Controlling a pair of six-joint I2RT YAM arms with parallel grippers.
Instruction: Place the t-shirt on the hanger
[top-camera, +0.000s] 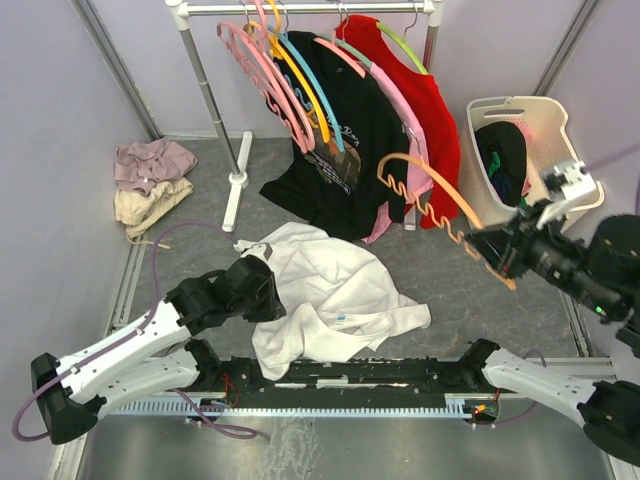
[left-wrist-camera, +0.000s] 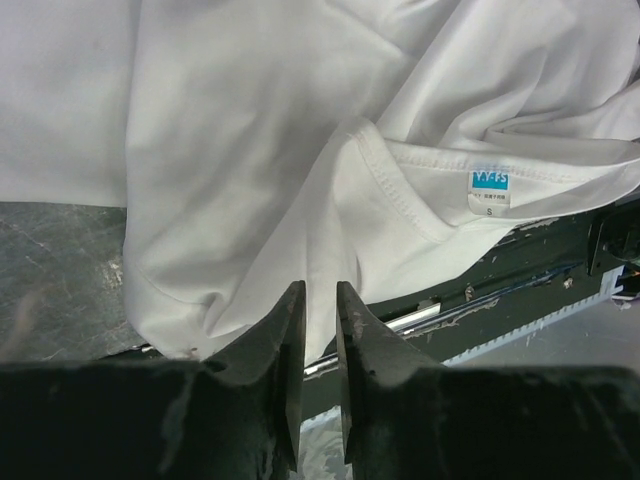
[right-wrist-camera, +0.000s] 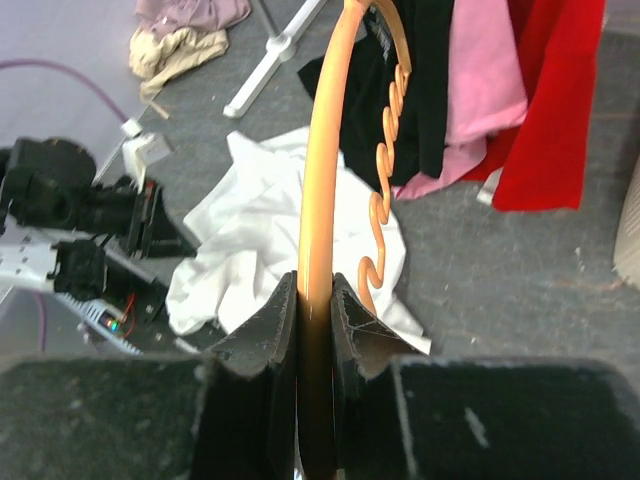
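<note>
A white t-shirt (top-camera: 335, 290) lies crumpled on the grey floor, with its size label (left-wrist-camera: 489, 192) showing in the left wrist view. My left gripper (top-camera: 268, 305) is just over the shirt's left part, fingertips close together over a fold; whether they are fully shut is hard to tell. My right gripper is shut on an orange hanger (top-camera: 420, 180), held up at the right, clear of the rack, its wavy bar hanging beside the main bar.
A rack (top-camera: 213, 11) at the back holds several coloured hangers and dark, pink and red garments. A white basket (top-camera: 560, 200) stands at back right. Folded clothes (top-camera: 150, 170) lie at left. Bare floor lies right of the shirt.
</note>
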